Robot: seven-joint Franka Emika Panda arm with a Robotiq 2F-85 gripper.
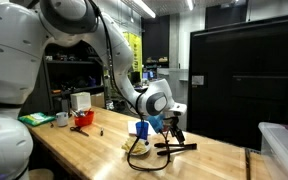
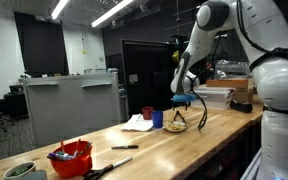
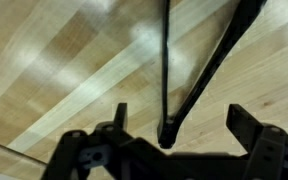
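A pair of long black tongs [image 3: 209,72] lies on the wooden table, its two arms meeting at a narrow end [image 3: 167,136] in the wrist view. That end sits between the two fingers of my gripper as seen from above; the fingers are apart and hold nothing. In exterior view 1 my gripper [image 1: 168,133] hangs low, close to the tongs [image 1: 178,148]. How much height is left between fingertips and tongs I cannot tell.
Beside the tongs stand a plate with yellow food [image 2: 178,127] and a blue cup [image 2: 157,118]. A white cloth [image 2: 137,123], a red basket [image 2: 71,163] and some utensils lie farther along the table. A large black panel and a clear plastic bin fill the right side in exterior view 1.
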